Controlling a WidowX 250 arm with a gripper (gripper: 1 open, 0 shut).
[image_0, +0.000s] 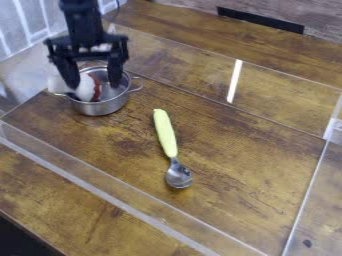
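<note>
My black gripper hangs open over the steel pot at the upper left, its two fingers reaching down to the pot's rim, around a pale object with a red part inside. Whether the fingertips touch it I cannot tell. A spoon with a pale yellow handle and a steel bowl lies on the wooden table near the middle.
The table's right and front areas are clear. Clear panels or reflective strips run along the left and right sides. A thin white strip lies at the upper right.
</note>
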